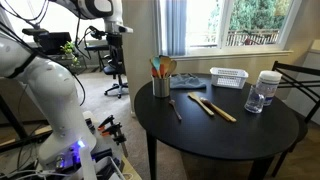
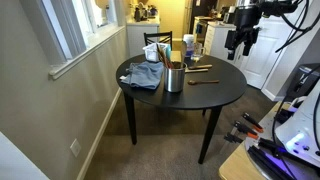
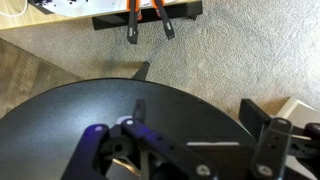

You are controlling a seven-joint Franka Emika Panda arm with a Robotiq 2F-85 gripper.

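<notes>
My gripper is open above the near edge of the round black table (image 3: 70,115), with nothing between its fingers. In exterior view 2 the gripper (image 2: 238,45) hangs at the upper right, raised clear of the tabletop. A metal canister (image 1: 161,87) full of wooden utensils (image 1: 160,67) stands on the table. To its right lie a reddish-brown spoon (image 1: 176,111) and light wooden utensils (image 1: 217,111). In the wrist view the gripper body hides part of the table; a sliver of something tan shows beneath it.
A white basket (image 1: 229,78) stands at the table's back, clear jars (image 1: 256,99) at the right. Grey-blue cloth (image 2: 142,76) lies beside the canister. A black chair (image 1: 300,82) stands behind. The tabletop's near part is bare.
</notes>
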